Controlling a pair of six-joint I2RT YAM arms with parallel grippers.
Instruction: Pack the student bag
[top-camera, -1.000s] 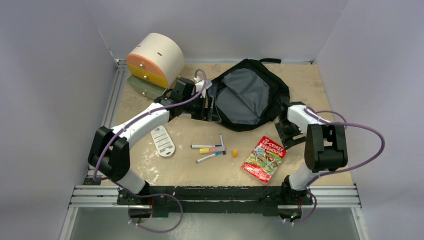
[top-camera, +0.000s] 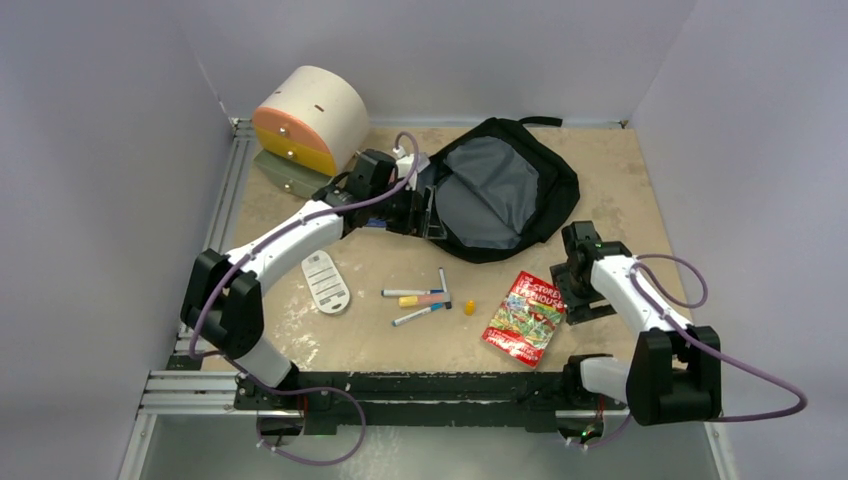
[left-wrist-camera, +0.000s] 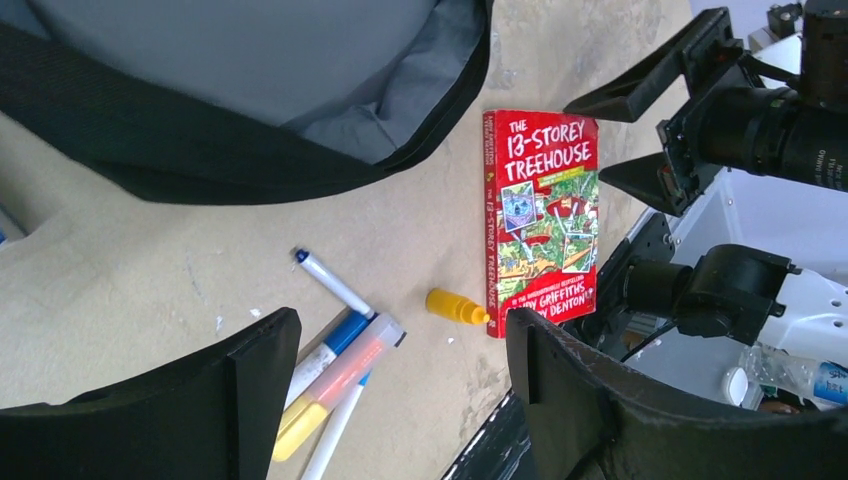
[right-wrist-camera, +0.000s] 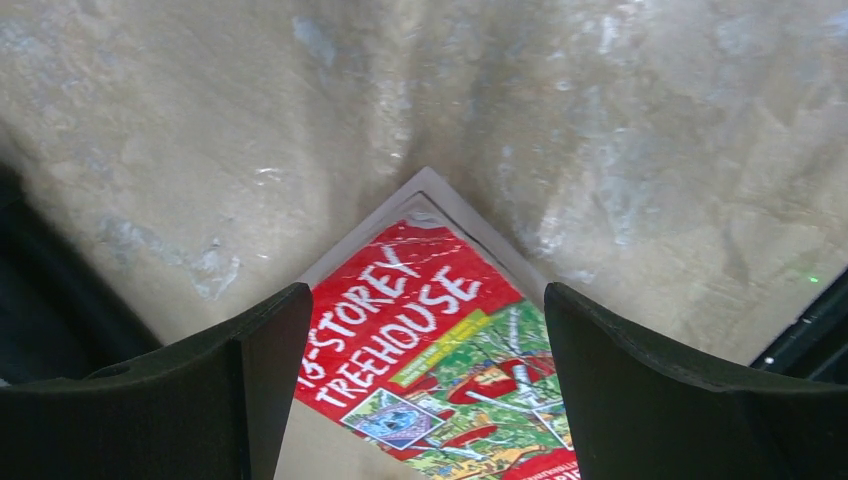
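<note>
The open black and grey bag (top-camera: 490, 190) lies at the back centre. The red book (top-camera: 525, 318) lies flat at the front right; its top corner fills the lower middle of the right wrist view. My right gripper (top-camera: 578, 292) is open, low at the book's upper right corner, nothing held. My left gripper (top-camera: 428, 225) is open above the bag's left side, nothing between its fingers. Several markers and pens (top-camera: 420, 310) lie front centre beside a small yellow bottle (top-camera: 469, 306).
A stack of coloured drawers (top-camera: 310, 125) stands back left. A white slab-like object (top-camera: 326, 281) lies left under the left arm. Bare table surrounds the book's left and the markers.
The left arm has moved very slightly. The objects lie as before, except the red book, which has turned slightly.
</note>
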